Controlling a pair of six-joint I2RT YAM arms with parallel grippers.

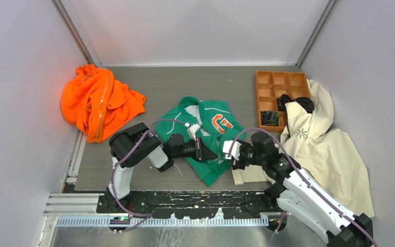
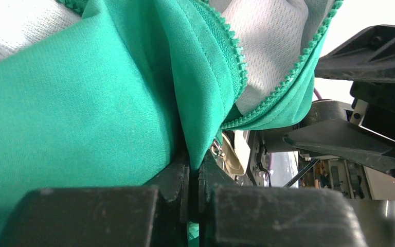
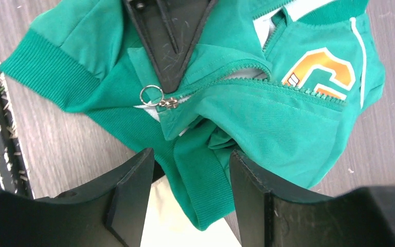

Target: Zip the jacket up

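The green jacket (image 1: 208, 116) lies in the middle of the table, its front partly open. My left gripper is shut on a fold of the jacket's front edge beside the zipper. In the right wrist view, a metal zipper slider (image 3: 168, 103) with a ring pull (image 3: 149, 91) sits just beside the left gripper's fingertip. My right gripper hangs open over the jacket's lower hem, below the slider in that view, with nothing held. In the left wrist view the slider is small, behind the fold.
An orange garment (image 1: 100, 103) is heaped at the left. A wooden compartment box (image 1: 265, 87) with dark items stands back right. Cream fabric (image 1: 329, 159) covers the right side. Bare table lies behind the jacket.
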